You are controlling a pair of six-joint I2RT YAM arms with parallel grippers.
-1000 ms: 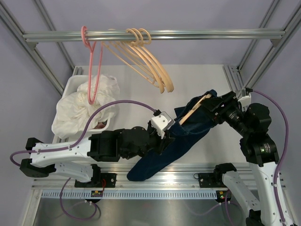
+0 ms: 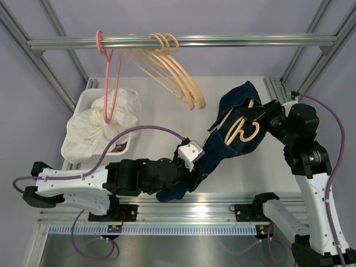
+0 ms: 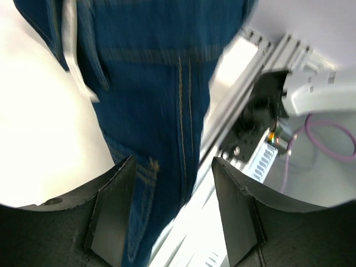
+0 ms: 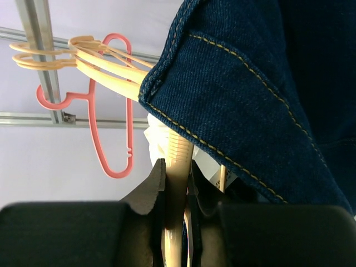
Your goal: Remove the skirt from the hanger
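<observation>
A dark denim skirt [image 2: 207, 159] with yellow stitching hangs on the right, a wooden hanger [image 2: 240, 129] showing in its upper opening. My right gripper [image 2: 257, 113] is shut on that hanger, whose pale wood [image 4: 177, 183] runs between the fingers in the right wrist view, with denim [image 4: 239, 111] draped beside it. My left gripper [image 2: 192, 178] is beside the skirt's lower part; in the left wrist view its fingers stand open [image 3: 173, 183], with the denim [image 3: 156, 111] beyond them.
A rail [image 2: 239, 40] carries several wooden hangers [image 2: 178, 72] and a pink one [image 2: 108, 83]. A white basket of cloth [image 2: 100, 125] sits at the left. The board [image 2: 161, 128] is bare in the middle.
My right gripper has risen with the hanger and the skirt's top, exposing the hanger's hook. The skirt's lower end has drawn up toward the right. My left gripper has moved slightly.
</observation>
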